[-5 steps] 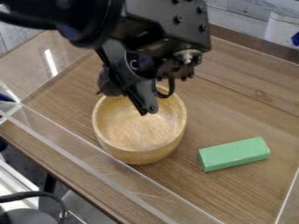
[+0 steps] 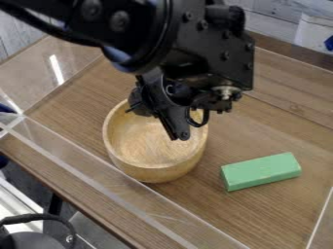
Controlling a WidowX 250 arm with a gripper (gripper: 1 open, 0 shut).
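My black gripper (image 2: 166, 115) hangs over the back of a light wooden bowl (image 2: 154, 156), its tips low at or just inside the bowl's opening, partly hiding the rear rim. The fingers look shut, and nothing shows between them. The part of the bowl's inside that shows is bare. A green rectangular block (image 2: 260, 171) lies on the wooden table to the right of the bowl.
The wooden table (image 2: 267, 122) is clear behind and around the block. A clear strip runs along the left and front edges. A white object (image 2: 314, 34) stands at the back right, and dark cables and equipment lie at the lower left.
The gripper and arm have shifted a little over the back of the bowl and changed angle. The bowl and green block look unmoved.
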